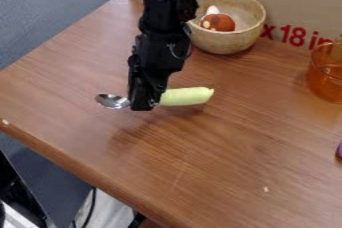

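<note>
My black gripper point(144, 98) is low over the wooden table point(201, 172), at its middle-left. A metal spoon's bowl point(112, 101) shows just left of the fingertips, and a pale green elongated object point(187, 96), perhaps corn or a vegetable, extends to their right. The fingertips hide where these meet, so I cannot tell whether the fingers are shut on either.
A beige bowl point(229, 35) with egg-like items stands at the back, before a cardboard box point(287, 2). An orange cup point(325, 77) is at the right, a purple item at the right edge. The front of the table is clear.
</note>
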